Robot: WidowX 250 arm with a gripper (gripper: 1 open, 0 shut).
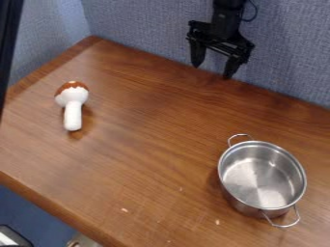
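Observation:
My black gripper hangs at the top centre of the camera view, above the back edge of the wooden table, its two fingers spread apart with nothing visible between them. A toy mushroom with a brown-and-white cap and white stem lies on the left of the table. A steel pot with two wire handles stands at the lower right. My gripper is well away from both.
The middle of the wooden table is clear. A grey-blue padded wall runs behind it. A dark vertical shape cuts into the upper left edge of the view.

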